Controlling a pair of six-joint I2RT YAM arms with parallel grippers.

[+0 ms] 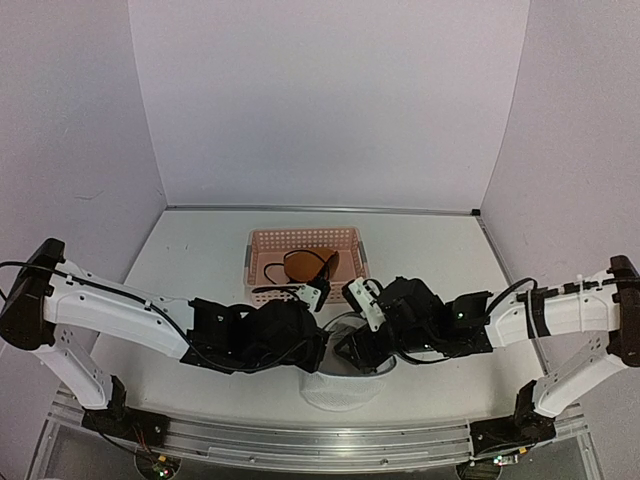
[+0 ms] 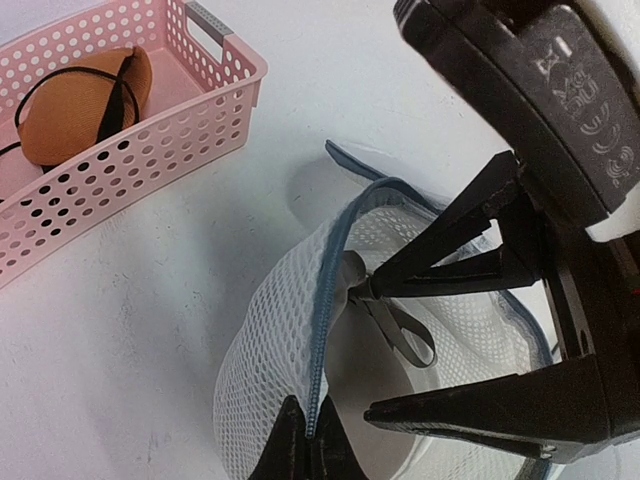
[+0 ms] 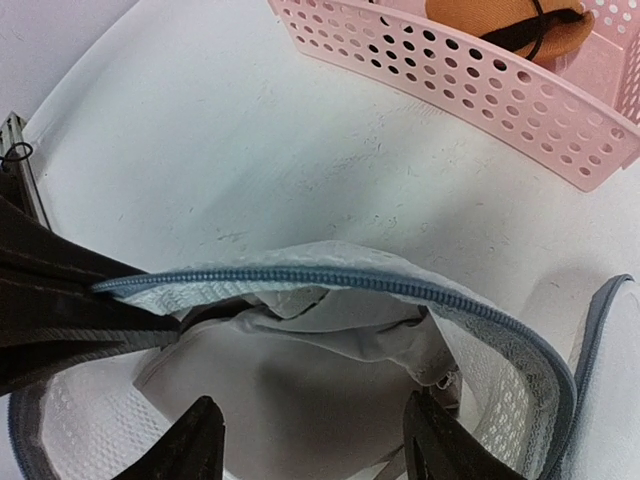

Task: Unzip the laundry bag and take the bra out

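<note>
The white mesh laundry bag [image 1: 339, 391], edged with a blue-grey zipper [image 3: 330, 277], stands with its mouth spread. My left gripper is shut on that zippered edge, pinching it at the bag's left side. A grey bra [image 3: 300, 385] lies inside, with a strap loop [image 2: 412, 338] showing. My right gripper is open at the bag's mouth, its fingers [image 3: 200, 445] over the bra. In the left wrist view one right fingertip is close to the strap; whether they touch I cannot tell.
Behind the bag stands a pink perforated basket [image 1: 258, 240] holding a brown bra [image 1: 305, 265] with black straps. A loose flap [image 3: 605, 375] of the bag sticks out to the side. Clear table lies to the left and right.
</note>
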